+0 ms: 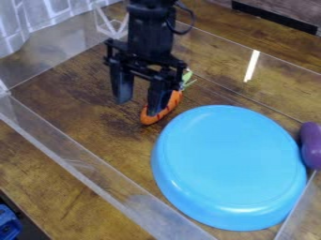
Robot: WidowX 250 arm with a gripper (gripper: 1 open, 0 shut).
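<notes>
My black gripper point(141, 86) is well above the wooden surface, its two fingers spread apart, one on the left and one hiding part of the orange carrot point(157, 112) from view. The carrot, with pale green top, lies partly hidden behind the right finger. The fingers do not touch it.
A large blue round plate point(226, 169) lies right of and in front of the carrot. A purple object point(311, 145) is at the right edge, a blue object point(7, 221) at the lower left. Clear walls border the wooden surface. The left area is otherwise bare.
</notes>
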